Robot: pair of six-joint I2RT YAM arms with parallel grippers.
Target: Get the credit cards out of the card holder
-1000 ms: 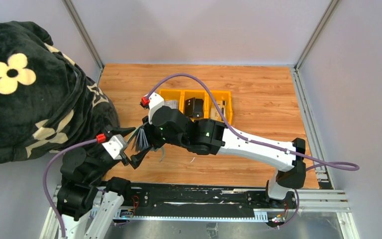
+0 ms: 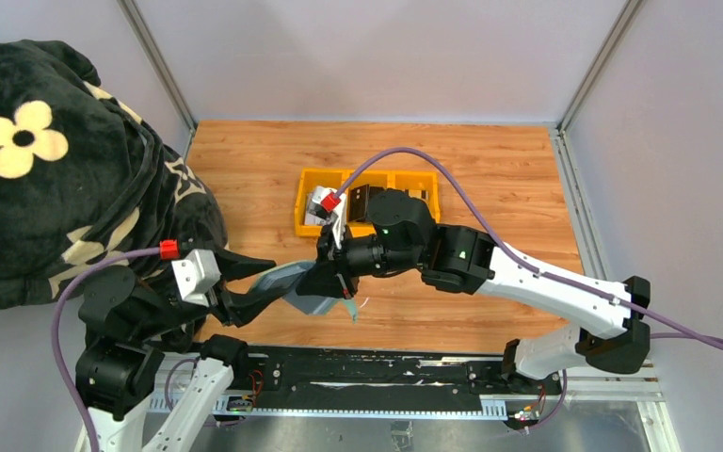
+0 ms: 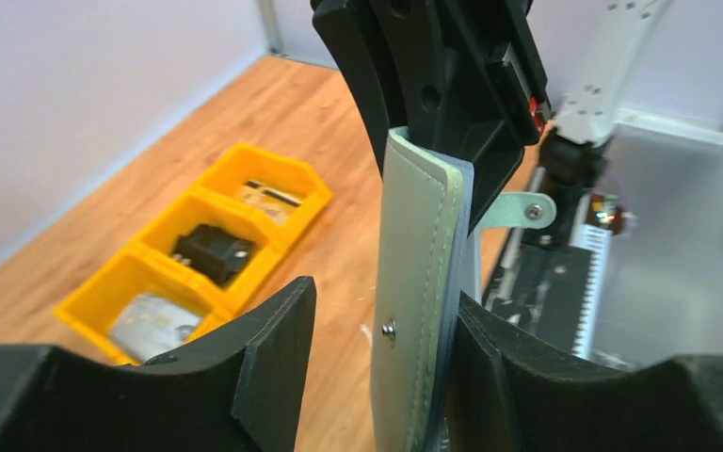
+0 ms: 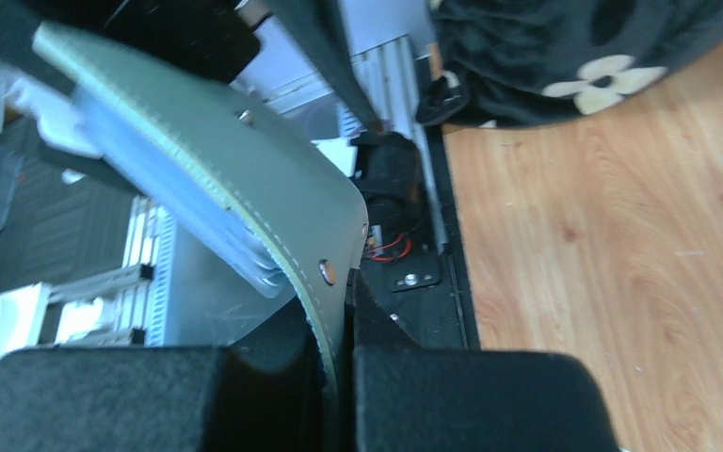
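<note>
The pale green card holder (image 2: 311, 303) hangs above the table in the top view, its studded cover facing the left wrist view. My right gripper is shut on one end of the card holder (image 4: 282, 193). Clear sleeves (image 4: 184, 169) show along its inner side; whether cards are in them cannot be made out. Around the free end stand the parted fingers of my left gripper (image 2: 276, 276). In the left wrist view, a gap separates the left finger (image 3: 278, 363) from the holder (image 3: 409, 282), while the right finger lies close behind it.
A yellow tray (image 3: 231, 306) with compartments stands farther back on the wooden table, holding a black item (image 3: 212, 252) and a clear packet (image 3: 155, 325). A dark flowered blanket (image 2: 75, 188) is heaped on the left. Bare wood (image 2: 508, 188) lies to the right.
The right gripper has moved right and slightly toward the front with the holder. The left gripper's fingers now reach farther right around the holder's end. The sleeves, fanned out earlier, now look closed up.
</note>
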